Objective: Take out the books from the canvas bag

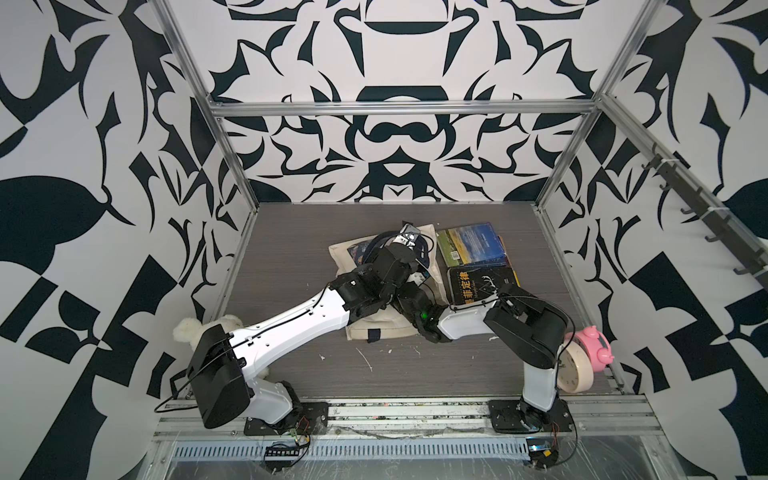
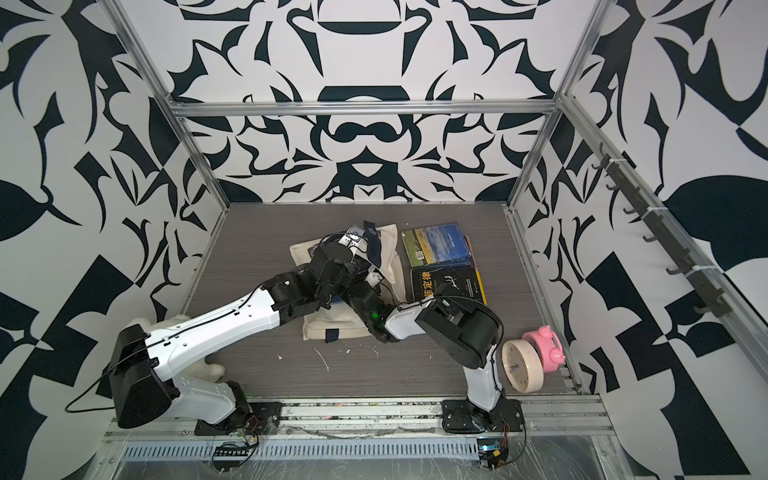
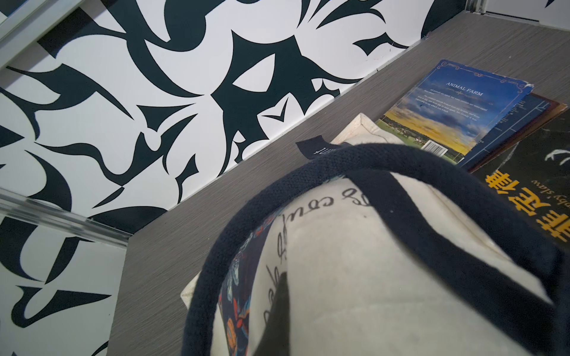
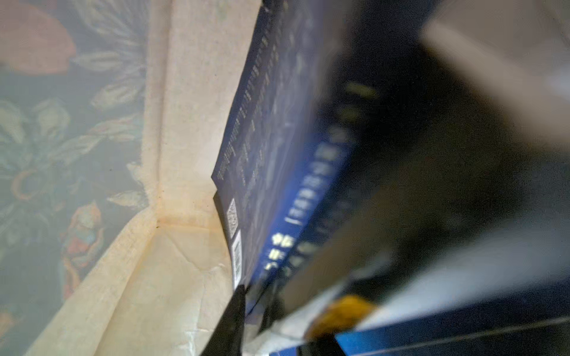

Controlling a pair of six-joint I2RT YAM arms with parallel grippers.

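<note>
The canvas bag (image 1: 380, 328) lies mid-table, mostly hidden beneath both arms. In the left wrist view its cream fabric (image 3: 380, 279) and dark handle (image 3: 308, 160) fill the foreground; my left gripper (image 1: 404, 244) is over the bag's top, fingertips hidden, state unclear. My right gripper is inside the bag, its dark fingers partly apart at the lower edge of the right wrist view, around the lower end of dark blue books (image 4: 249, 148); whether they grip is unclear. Floral lining (image 4: 59, 148) is at the left.
Right of the bag lie books on the table: a blue Animal Farm (image 1: 472, 240) and a black book (image 1: 484, 284). A pink item (image 2: 544, 344) and round clock (image 2: 521, 368) sit at the front right; a plush toy (image 1: 192, 332) at the front left. The table's left part is otherwise clear.
</note>
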